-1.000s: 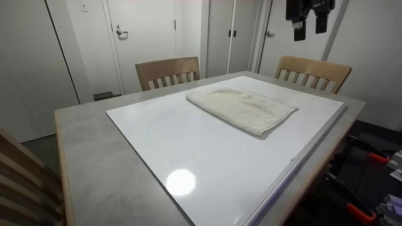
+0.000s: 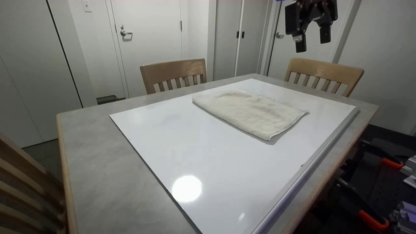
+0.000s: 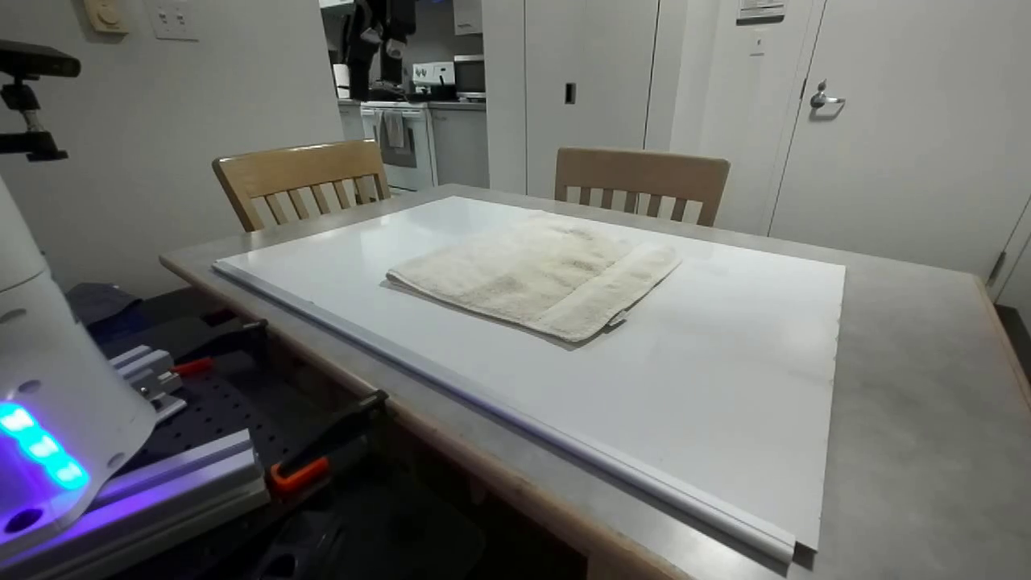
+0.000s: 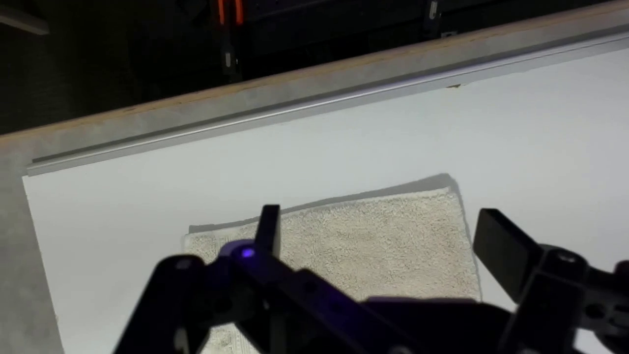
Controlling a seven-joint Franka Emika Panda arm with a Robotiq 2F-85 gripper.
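Observation:
A cream towel (image 2: 251,111) lies folded and fairly flat on the whiteboard (image 2: 187,144), toward its far half. In exterior view 2 the same towel (image 3: 536,275) shows a band along one side and a small tag at its near edge. My gripper (image 2: 313,42) hangs high in the air, well above the board and apart from the towel. Its fingers stand wide open with nothing between them. From the wrist view, the gripper looks down over the towel (image 4: 377,242), part of which is hidden behind the gripper's dark body.
The whiteboard rests on a grey table (image 2: 93,163), with a raised metal rail (image 3: 522,416) along the robot's side. Wooden chairs (image 2: 175,74) stand round the table. Orange-tipped clamps (image 3: 300,475) sit near the robot base. Most of the board round the towel is bare.
In exterior view 1 my gripper has come down a little and shifted slightly left. It was open before, too. The towel has not moved.

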